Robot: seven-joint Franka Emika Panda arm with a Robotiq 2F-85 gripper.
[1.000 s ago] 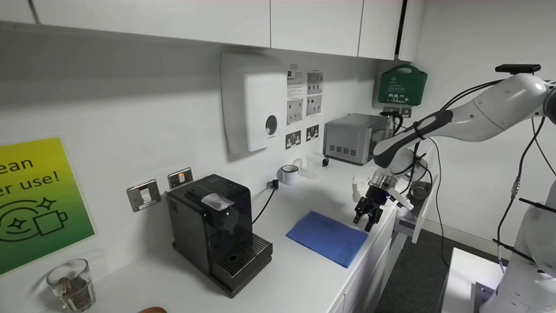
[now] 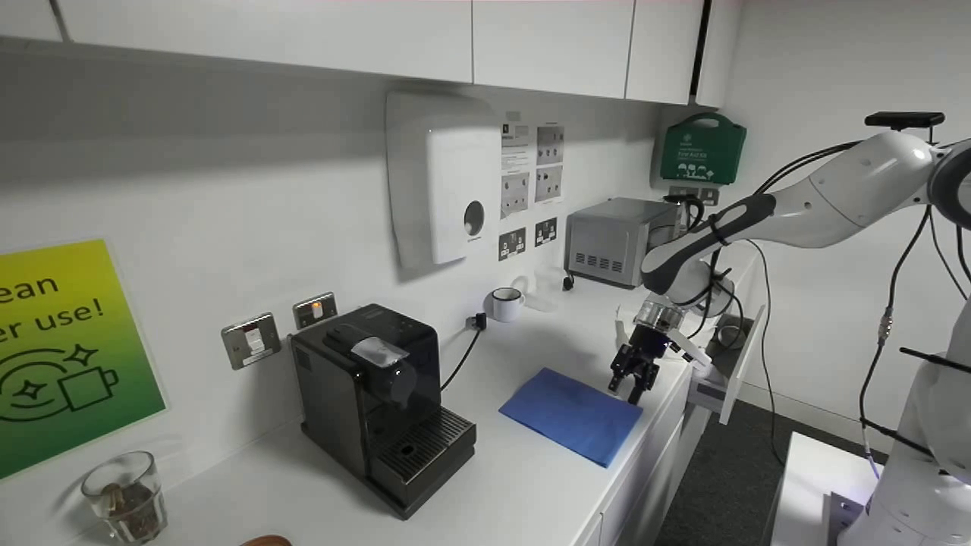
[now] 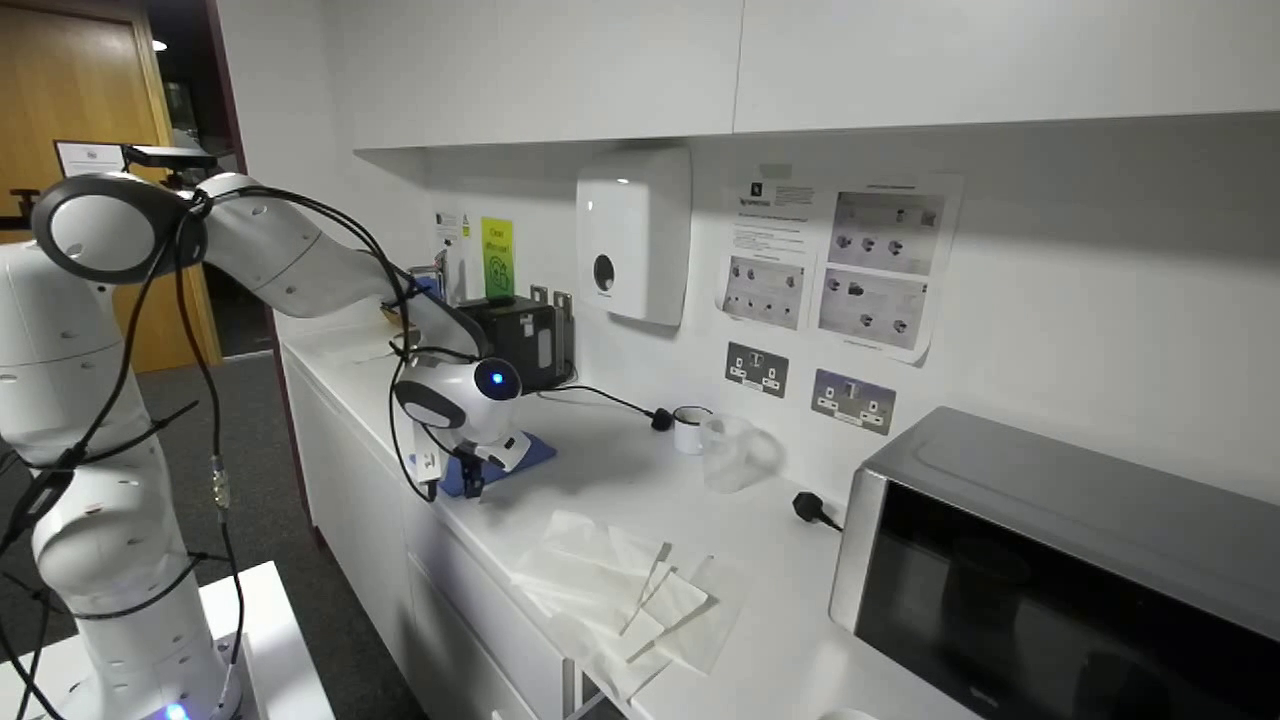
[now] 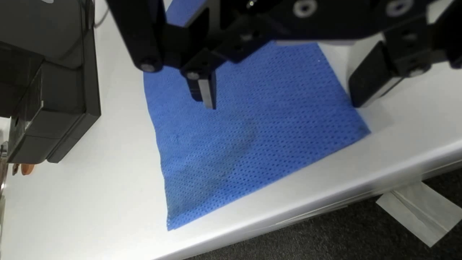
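Observation:
A blue cloth (image 2: 571, 415) lies flat on the white counter, one corner close to the front edge. My gripper (image 2: 624, 393) is at the cloth's right-hand end in exterior view 1, pointing down. In the wrist view the gripper stands open, its fingers wide apart with cloth showing beneath the gap. One finger (image 4: 374, 78) is by the cloth's side edge, while the other is over the cloth. Nothing is held between them. Exterior view 2 shows the cloth (image 3: 528, 456) partly hidden behind the arm.
A black coffee machine (image 2: 382, 400) stands left of the cloth. Toward the wall are a white mug (image 2: 507, 304) and a clear container (image 3: 725, 454). Papers and thin utensils (image 3: 642, 600) lie nearer the microwave (image 3: 1056, 564). An open drawer (image 2: 735, 364) juts from the counter front.
My arm and gripper have moved slightly left and a little lower, closer to the cloth. The cloth lies where it was, and the gripper has stayed open.

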